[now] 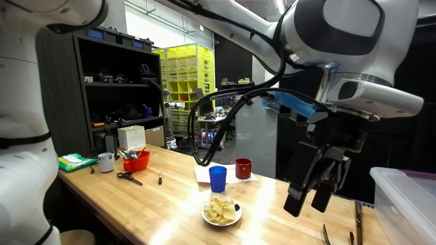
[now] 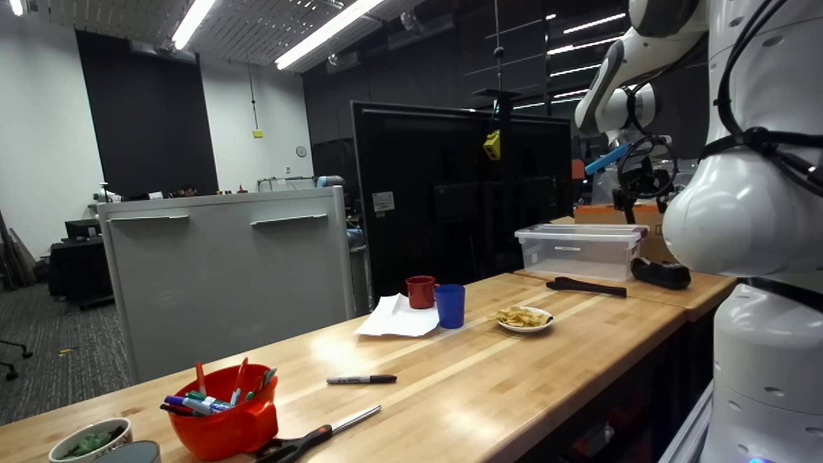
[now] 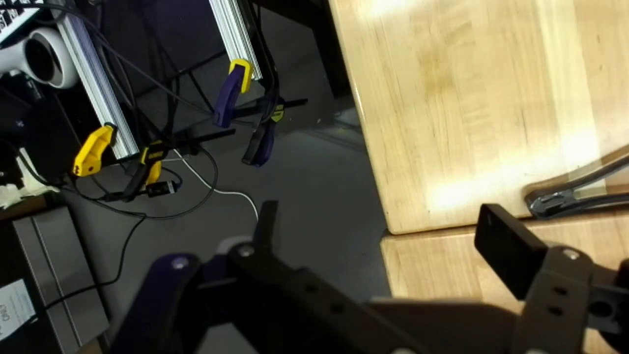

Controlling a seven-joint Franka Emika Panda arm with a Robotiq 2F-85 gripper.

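Observation:
My gripper (image 1: pixel 307 202) hangs high over the right end of the table in exterior view 1, tilted, its fingers apart. In the wrist view the open gripper has only floor and table edge visible between its fingers. Black tongs (image 3: pixel 554 200) lie on the table beyond the right finger, apart from it; in exterior view 2 the tongs (image 2: pixel 586 287) lie in front of the clear bin. A white plate (image 1: pixel 236 220) of chips (image 1: pixel 220 209) sits mid-table. Behind it stand a blue cup (image 1: pixel 217 179) and a red mug (image 1: pixel 243 168), the mug on white paper.
A clear lidded bin (image 1: pixel 402 204) stands at the right end, with a black tape dispenser (image 2: pixel 661 272) beside it. Scissors (image 1: pixel 129 178), a marker (image 2: pixel 361 379) and a red pen container (image 1: pixel 137 162) occupy the far end. Bare table lies between these and the plate.

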